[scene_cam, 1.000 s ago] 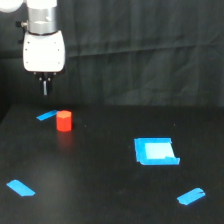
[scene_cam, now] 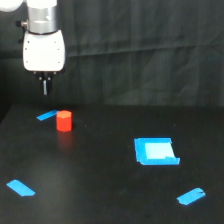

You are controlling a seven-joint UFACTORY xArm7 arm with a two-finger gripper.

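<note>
In the camera view, a small red block [scene_cam: 64,121] sits on the dark table towards the back left. Above and slightly left of it hangs my gripper [scene_cam: 44,90], clear of the block and pointing down from the white arm end. The fingers look like one thin dark shape, too small to tell whether they are apart. Off to the right on the table lies a white square [scene_cam: 159,151] edged with blue tape.
Blue tape strips lie on the table: one behind the block [scene_cam: 47,115], one at the front left [scene_cam: 20,188], one at the front right [scene_cam: 190,196]. A black curtain [scene_cam: 140,50] closes off the back. The middle of the table is bare.
</note>
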